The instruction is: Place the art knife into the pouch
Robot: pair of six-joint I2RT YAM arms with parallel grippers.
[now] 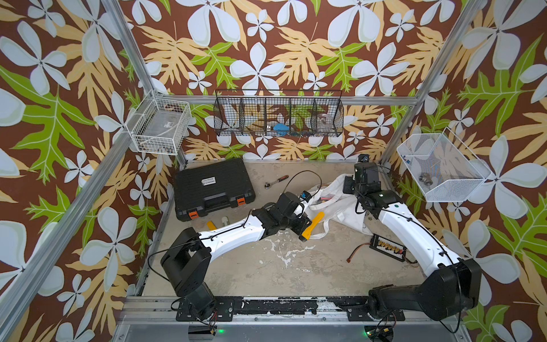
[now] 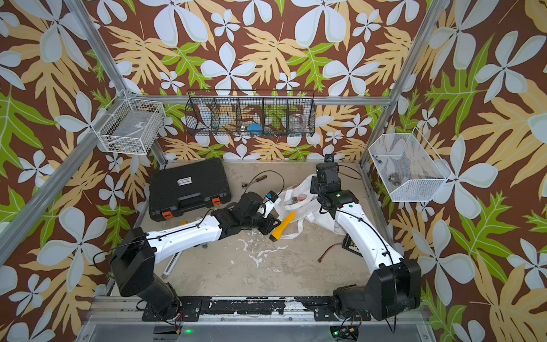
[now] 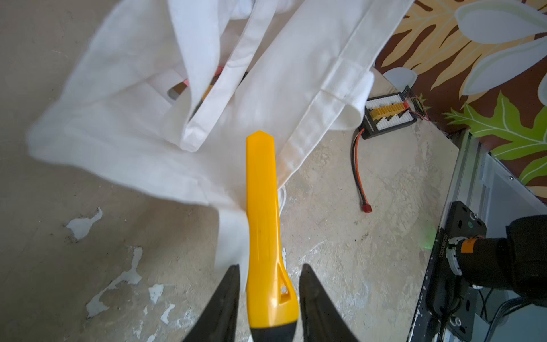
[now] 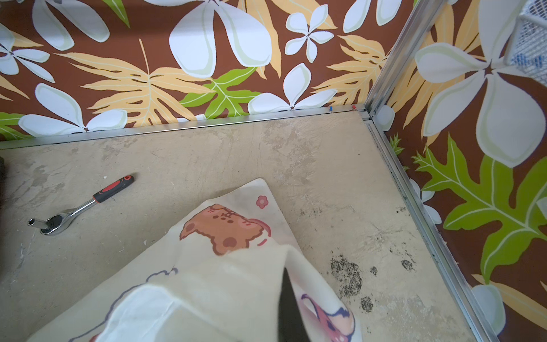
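Note:
The yellow art knife [image 3: 261, 193] lies between the fingers of my left gripper, beside the white cloth pouch [image 3: 302, 74] in the left wrist view. The fingers stand apart on either side of it; whether they touch it I cannot tell. In the top views the knife [image 1: 313, 224] is at the pouch's near-left edge, tip toward the back right. My right gripper [image 1: 348, 185] is over the pouch's right part [image 1: 356, 219]; in the right wrist view raised cloth hides most of its fingers.
A black case [image 1: 210, 176] stands back left, a ratchet [image 4: 74, 212] to the left of the pouch. A power board with cables [image 1: 387, 246] lies front right. Wire baskets [image 1: 159, 125] hang on the walls. The front middle floor [image 1: 290, 268] is mostly clear.

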